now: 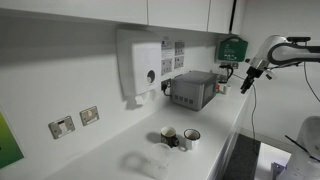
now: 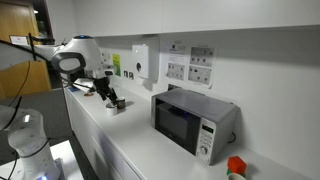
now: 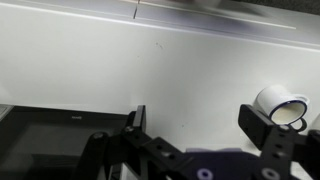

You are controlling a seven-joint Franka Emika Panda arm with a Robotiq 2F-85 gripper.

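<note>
My gripper is open; in the wrist view its two dark fingers stand wide apart, with only bare white surface showing between them. A white mug with a dark rim [image 3: 276, 103] lies in that view just beyond the right finger, apart from it. In exterior view 1 my gripper [image 1: 248, 84] hangs at the right, out past the counter's front edge. Two mugs stand together on the counter there, a dark patterned mug [image 1: 168, 134] and a white mug [image 1: 192, 140]. Nearer the camera is a clear container [image 1: 159, 159].
A microwave [image 1: 190, 91] sits against the wall, and a white dispenser [image 1: 138, 62] is mounted above the counter. A red object [image 2: 236, 165] lies right of the microwave in exterior view 2. The white counter [image 2: 155, 153] is bare in front of the microwave.
</note>
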